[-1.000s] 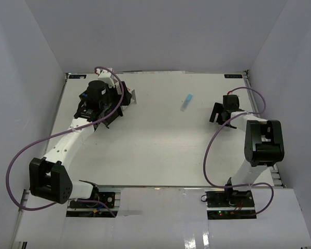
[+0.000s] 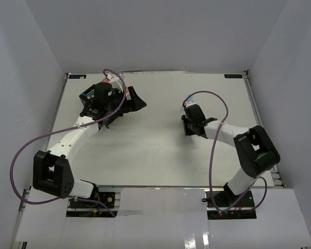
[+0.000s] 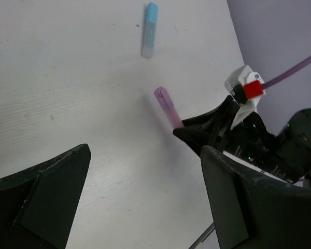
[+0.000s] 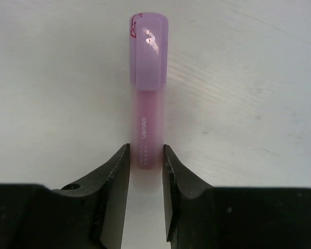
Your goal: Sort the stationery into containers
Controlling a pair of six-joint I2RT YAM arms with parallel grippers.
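A pink-purple marker is gripped near its lower end by my right gripper; in the left wrist view the marker [image 3: 166, 104] sticks out from that gripper's fingers. A blue glue-like tube [image 3: 149, 31] lies on the white table beyond it, mostly hidden by the right arm in the top view. My left gripper is open and empty, above the table near the dark container [image 2: 87, 94] at the left, which holds colourful items and is largely covered by the left arm.
The white table [image 2: 150, 150] is clear through the middle and front. Grey walls [image 2: 155, 31] border the workspace at back and sides. Loose purple cables loop over both arms.
My right gripper has shut on the marker and moved left from the right side toward the middle. The left gripper has shifted slightly right.
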